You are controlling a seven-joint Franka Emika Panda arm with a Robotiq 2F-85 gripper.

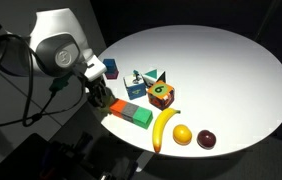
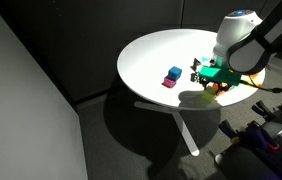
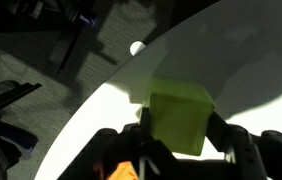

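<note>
In the wrist view a yellow-green block [image 3: 179,115] sits between the dark fingers of my gripper, which is shut on it. An orange piece [image 3: 121,172] shows just below it. From exterior view 2, the yellow-green block [image 2: 209,95] appears under the gripper [image 2: 212,87] near the table's rim. In exterior view 1 the gripper [image 1: 102,97] is at the near left edge of the table, and the held block cannot be made out there. A red-orange block [image 1: 121,107] and a green block [image 1: 143,117] lie in a row right beside the fingers.
A banana [image 1: 164,128], an orange fruit [image 1: 182,134] and a dark red fruit [image 1: 206,139] lie to the right. Behind the row are a patterned orange cube [image 1: 161,95], a blue-white box [image 1: 134,85] and a blue cube [image 1: 111,66]. The round white table [image 1: 231,75] is bare farther right.
</note>
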